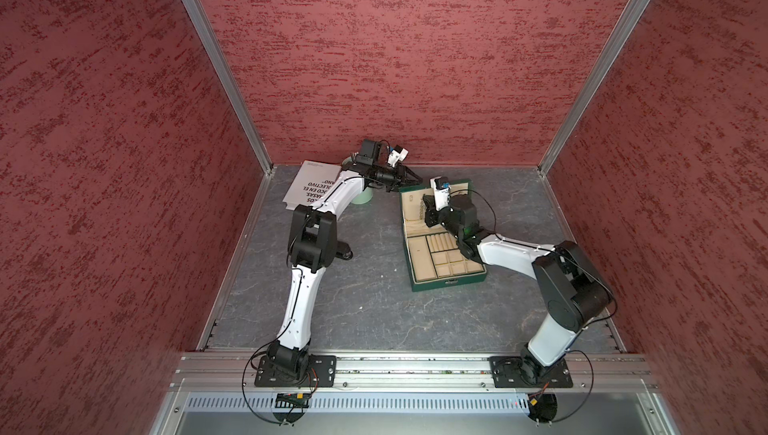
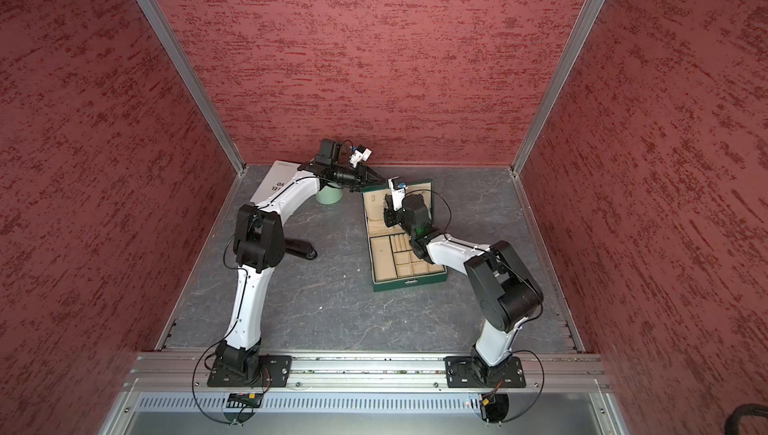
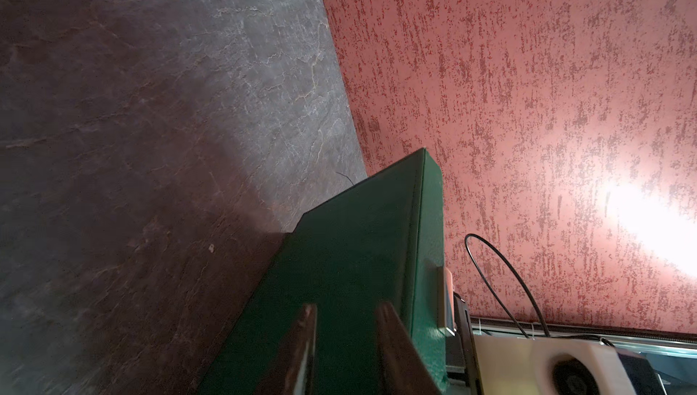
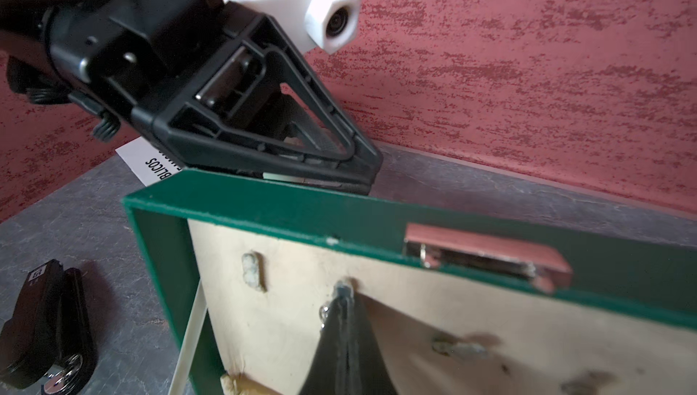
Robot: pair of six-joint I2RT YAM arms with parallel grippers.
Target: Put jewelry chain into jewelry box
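Observation:
The jewelry box (image 1: 448, 281) stands open with its green lid (image 4: 239, 199) raised at the back and its beige compartments facing up. At the lid's inner face, my right gripper is shut, its tips by a small hook. Beside them shows a small silvery bit (image 4: 323, 315), possibly part of the chain; the chain's full length is hidden. Behind the lid's outer green face (image 3: 348, 249) is my left gripper. Its fingers stand somewhat apart in front of that face, and whether they pinch anything does not show.
A printed white sheet (image 1: 312, 183) and a pale green round object (image 1: 361, 196) lie at the back left. A dark stapler-like object (image 2: 301, 248) rests left of the box. Bare table lies in front and at the right.

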